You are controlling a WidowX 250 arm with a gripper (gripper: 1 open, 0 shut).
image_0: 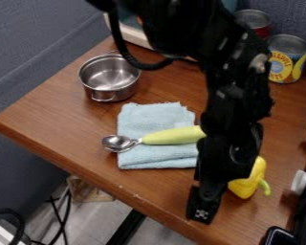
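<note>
My black gripper [209,196] is low over the table at the lower right, directly in front of a yellow pepper [249,179] and partly covering it. Whether the fingers are open or shut, or touch the pepper, I cannot tell. A scoop with a pale yellow handle [168,136] lies across a folded light blue cloth [149,117], left of the gripper.
A steel pot [110,86] stands at the back left of the wooden table [54,122]. Cans [286,62] stand at the back right, a light appliance behind my arm. A dark object with white knobs [300,182] lines the right edge. The front left tabletop is clear.
</note>
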